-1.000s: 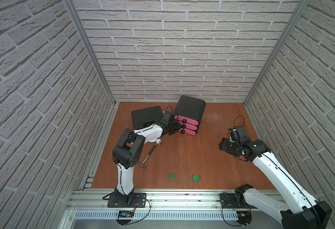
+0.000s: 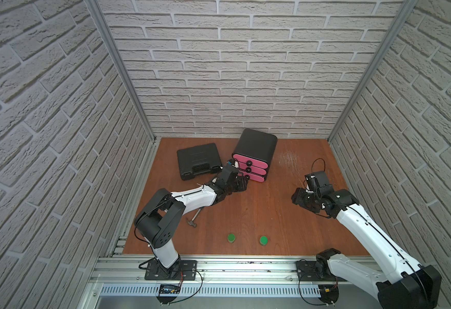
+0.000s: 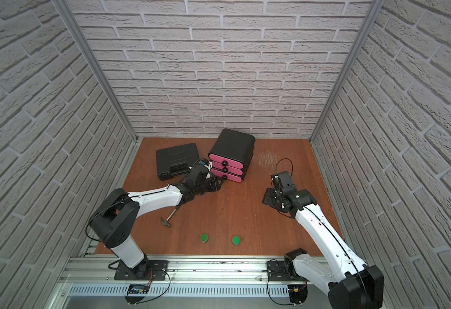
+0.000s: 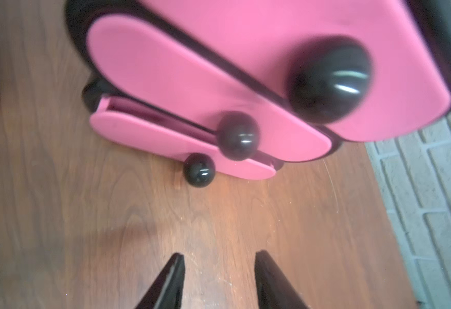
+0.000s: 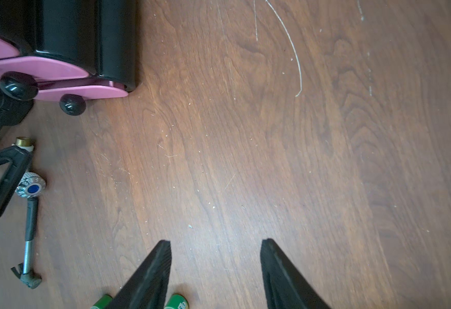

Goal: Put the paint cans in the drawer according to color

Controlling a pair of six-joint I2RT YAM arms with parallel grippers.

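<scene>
The black drawer unit (image 2: 256,141) with three pink fronts and round black knobs stands at the back centre; its bottom drawer (image 4: 158,144) is pulled out slightly. My left gripper is open, nothing between its fingers, just in front of and below the knobs. Two green paint cans (image 2: 231,237) (image 3: 235,240) stand near the front edge. My right gripper hangs open and empty over the right half of the table.
A black case (image 2: 197,154) lies back left. A hammer (image 5: 28,247) and a white fitting with a blue-capped knob (image 5: 31,184) lie left, under the left arm. The middle and back right are clear.
My left arm has swung outward, its gripper now slightly lower and nearer the front of the drawers. The right arm has shifted very slightly left and down.
</scene>
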